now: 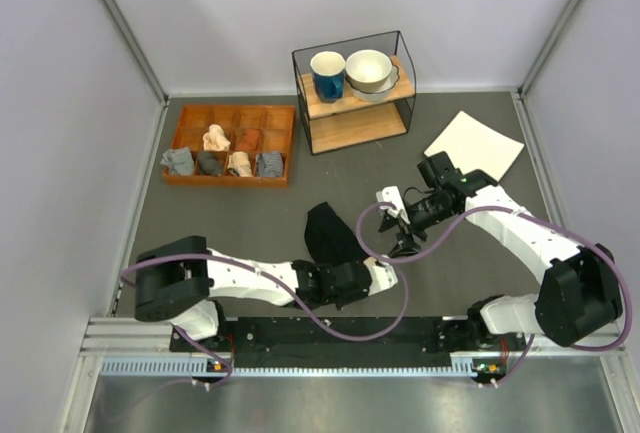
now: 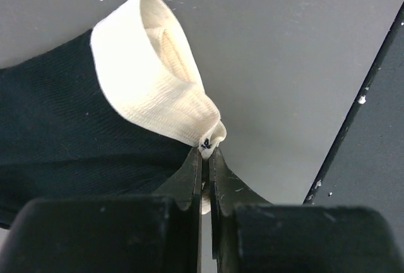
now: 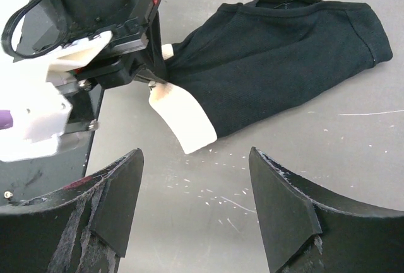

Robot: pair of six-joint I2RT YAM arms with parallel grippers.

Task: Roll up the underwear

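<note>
Black underwear (image 1: 331,233) lies folded into a strip on the dark table, its far end showing in the top view and the near end hidden under the left arm. In the left wrist view, its cream waistband (image 2: 142,77) curls up at the end, and my left gripper is shut on a pinched edge of that band. The black cloth (image 3: 278,65) stretches away from the left gripper in the right wrist view. My right gripper stands open with only bare table between its fingers, apart from the cloth.
A wooden divided box (image 1: 285,133) with several rolled garments sits at the back left. Behind stands a wire rack (image 1: 355,128) with a blue mug and bowls. A white sheet (image 1: 475,143) lies at the back right. Open table surrounds the underwear.
</note>
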